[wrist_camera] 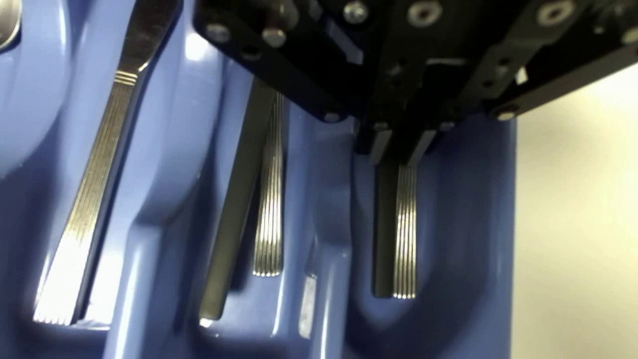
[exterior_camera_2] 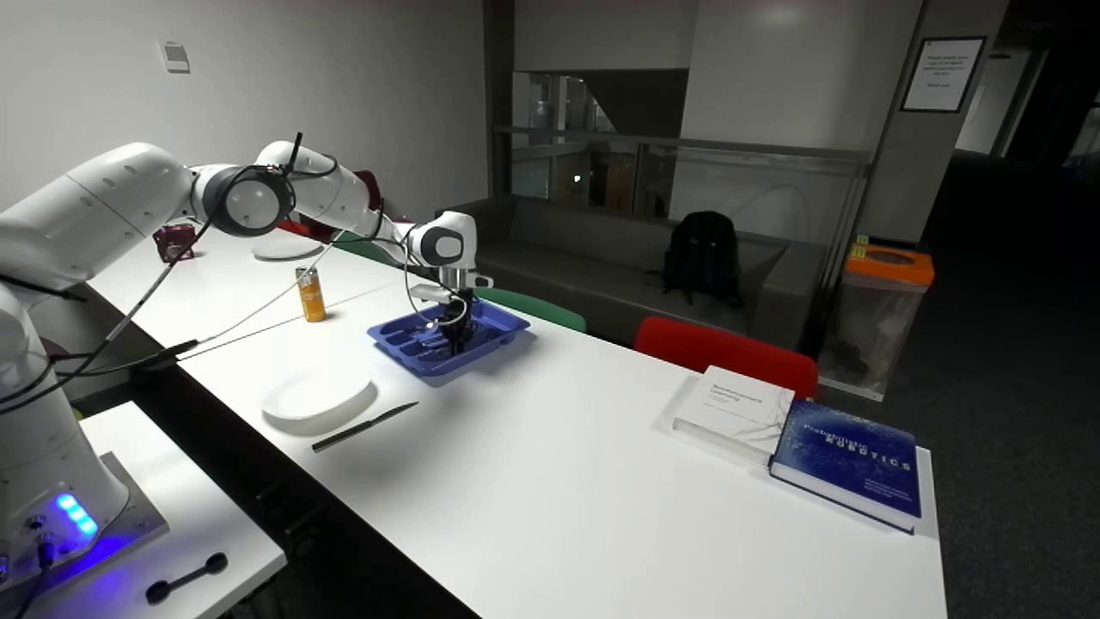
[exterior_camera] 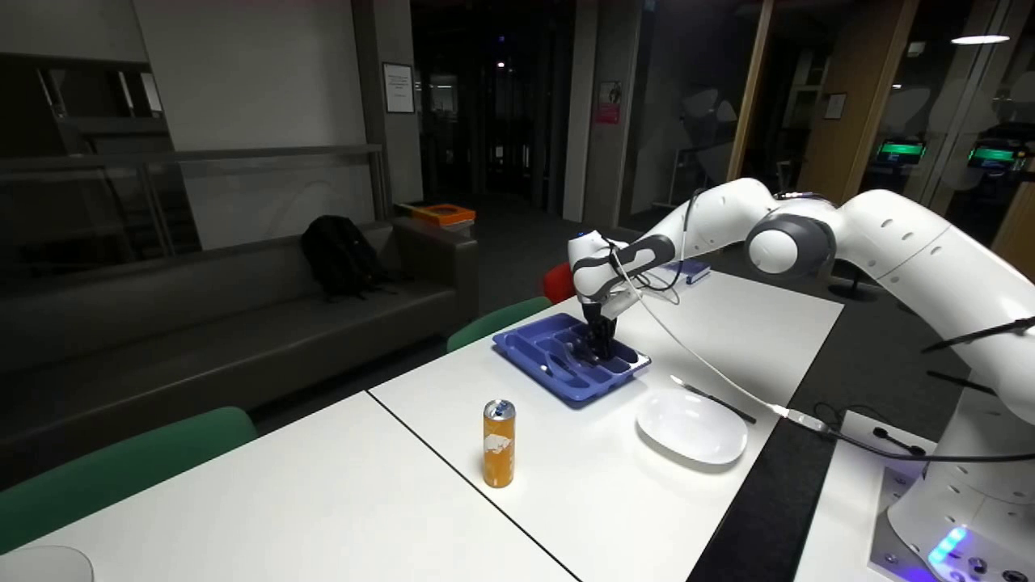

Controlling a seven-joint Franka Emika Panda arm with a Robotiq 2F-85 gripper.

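A blue cutlery tray (exterior_camera: 540,360) lies on the white table. My gripper reaches down into its outermost compartment, beside the tray wall. There its fingers are shut around a dark handle (wrist_camera: 384,233) and a ribbed silver handle (wrist_camera: 405,239), which lie side by side; the upper parts of both pieces are hidden under the gripper. The neighbouring compartment holds another dark handle (wrist_camera: 230,209) and a ribbed silver handle (wrist_camera: 270,209). Farther left in the wrist view lies a silver knife (wrist_camera: 98,167).
A white plate (exterior_camera_2: 314,396) and a black-handled knife (exterior_camera_2: 363,426) lie near the tray. An orange can (exterior_camera: 500,446) stands upright on the table. Two books, one white (exterior_camera_2: 734,404) and one blue (exterior_camera_2: 847,454), rest at the far end. The table between knife and books is clear.
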